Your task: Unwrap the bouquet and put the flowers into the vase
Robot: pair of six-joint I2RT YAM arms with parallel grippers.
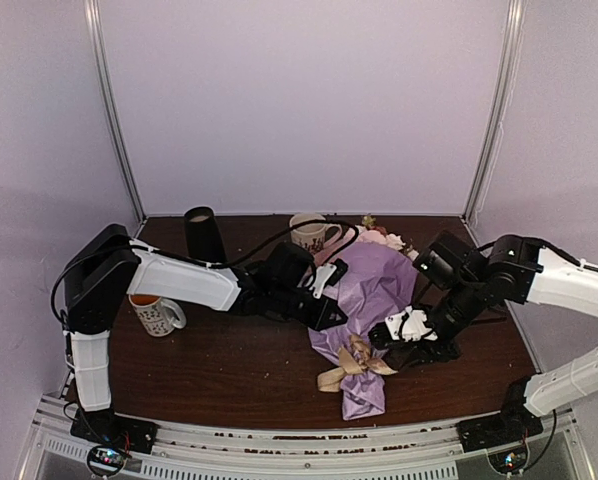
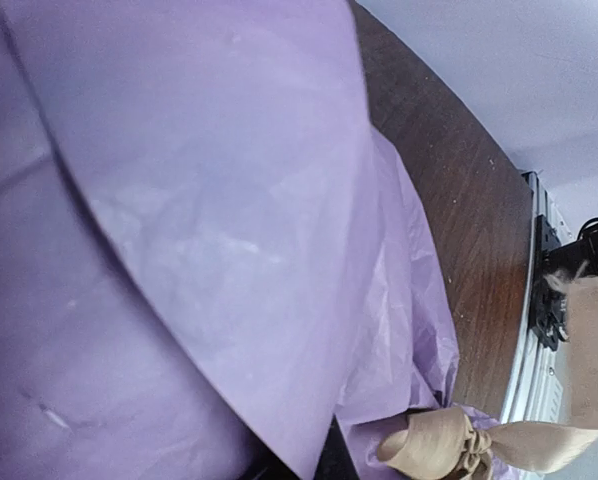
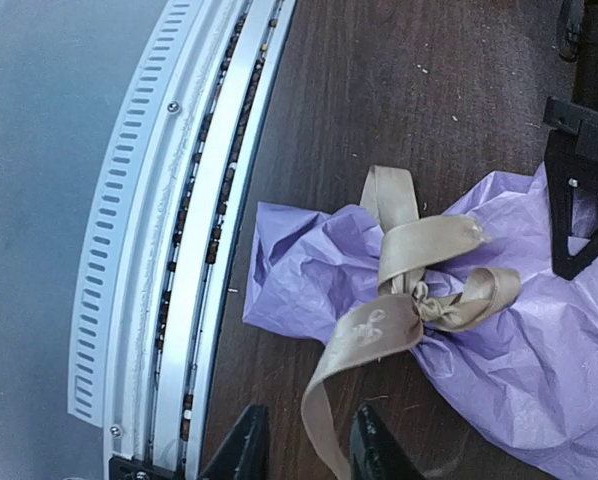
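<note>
The bouquet lies on the dark table in a purple paper wrap (image 1: 367, 290), its narrow tail toward the front. Pink flowers (image 1: 381, 237) peek out at its far end. A beige ribbon (image 3: 399, 320) is knotted around the narrow part. My left gripper (image 1: 331, 297) is shut against the wrap's left side; paper hides most of its tips in the left wrist view, so a pinched fold cannot be made out. Part open, my right gripper is just right of the knot, and a loose ribbon end runs down between its fingers in the right wrist view.
Behind the left arm stands a tall black cup-like vessel (image 1: 204, 236). One patterned mug (image 1: 307, 232) is at the back beside the flowers, another mug (image 1: 155, 316) at the left. Bare table lies front left.
</note>
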